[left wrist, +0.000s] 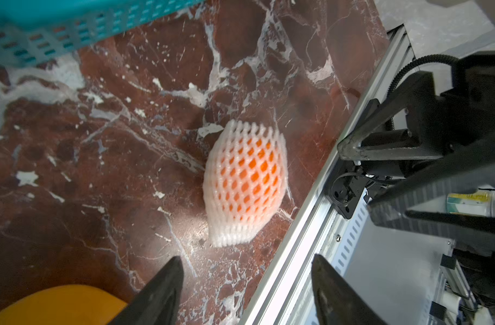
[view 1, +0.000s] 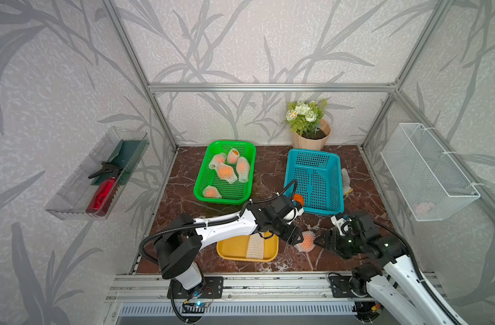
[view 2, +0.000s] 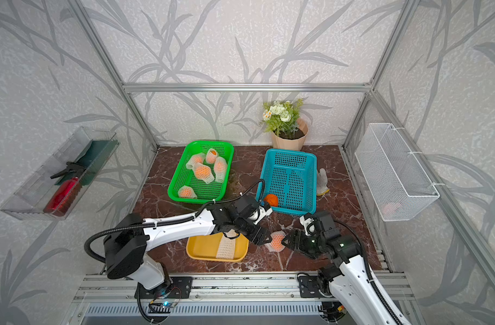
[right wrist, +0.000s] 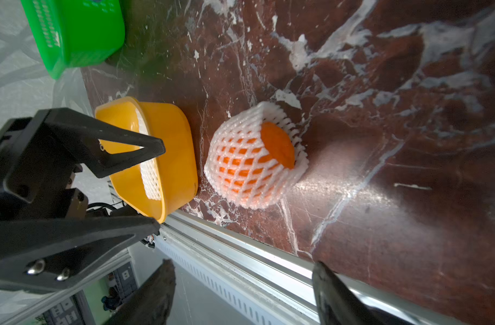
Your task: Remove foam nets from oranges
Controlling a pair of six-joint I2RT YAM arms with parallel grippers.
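Note:
One orange in a white foam net [view 1: 306, 241] lies on the table between my two grippers. Its bare orange skin [right wrist: 277, 145] shows at the net's open end in the right wrist view; the left wrist view shows the net [left wrist: 244, 184] pinched narrower at one end. My left gripper is open, its fingers apart and the netted orange beyond the tips. Likewise, the right gripper stands open with nothing between its fingers. In the green basket [view 1: 197, 188] sit several netted oranges [view 1: 225, 172]. A bare orange [view 2: 270, 200] rests in the blue basket [view 2: 311, 184].
The yellow tray [view 1: 223, 252] under the left arm holds an empty foam net [view 1: 255, 246]. A flower pot [view 1: 310, 142] stands behind the blue basket, and a pale glove-like thing [view 2: 322, 179] lies to its right. Bare table separates the green and blue baskets.

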